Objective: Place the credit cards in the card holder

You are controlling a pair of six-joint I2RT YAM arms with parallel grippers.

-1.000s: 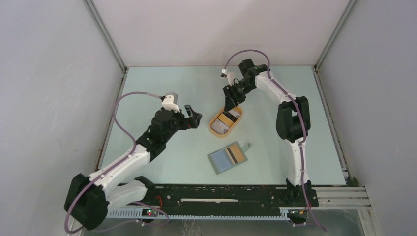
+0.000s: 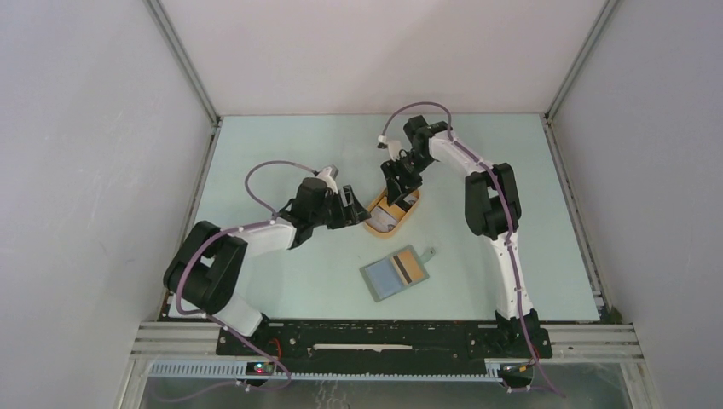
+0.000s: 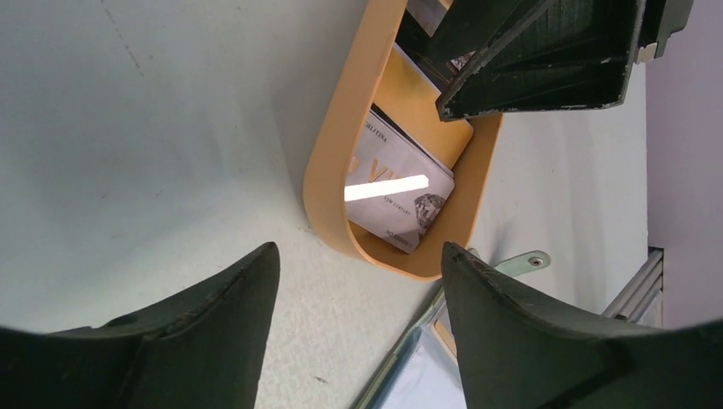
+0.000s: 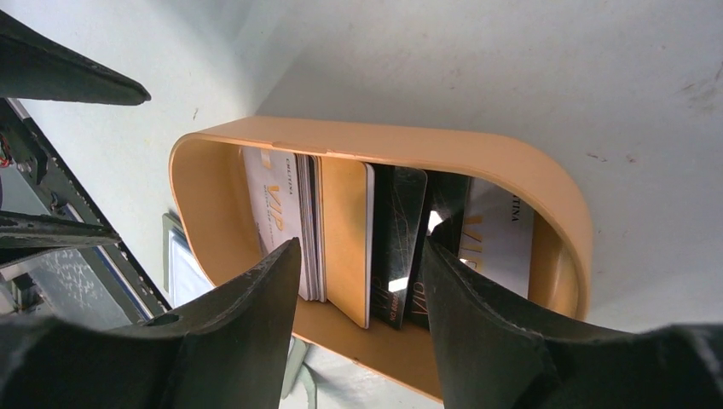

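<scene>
An orange oval box (image 2: pixel 372 227) holds white, orange and black cards: white cards (image 3: pixel 396 213), an orange card (image 4: pixel 345 239), black cards (image 4: pixel 392 247). My left gripper is open at the box's left end, its fingertips just outside the rim. My right gripper is open over the cards, fingertips near the orange and black ones, nothing held. A grey-edged board with blue and tan sections (image 2: pixel 384 277) lies in front of the box; whether it is the card holder I cannot tell.
The right gripper's body stands over the box's back part, close to the left one. The table is clear on both sides; walls rise behind and at the sides.
My left arm has moved right toward the box, its gripper now at the rim. My right gripper has moved slightly forward and left, down over the box.
</scene>
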